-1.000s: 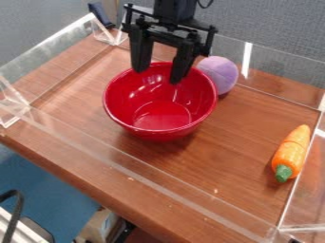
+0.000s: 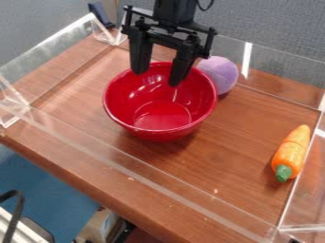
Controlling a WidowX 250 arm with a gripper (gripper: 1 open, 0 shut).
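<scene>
My black gripper (image 2: 159,65) hangs over the back of a red bowl (image 2: 162,114), its two fingers apart and reaching down to about the bowl's far rim. Nothing shows held between them, though whether a fingertip touches the rim is unclear. Behind the bowl on the right lies a purple round object (image 2: 219,73), partly hidden by the bowl. An orange toy carrot (image 2: 291,150) with a green top lies on the right side of the wooden table.
The wooden table (image 2: 89,157) is edged by clear plastic walls (image 2: 18,106) and backed by a grey panel. Its left and front areas are free. Beyond the near left edge are a blue floor and some clutter.
The gripper has shifted very slightly, its fingertips a little lower or more to the left. The bowl and other objects look unchanged.
</scene>
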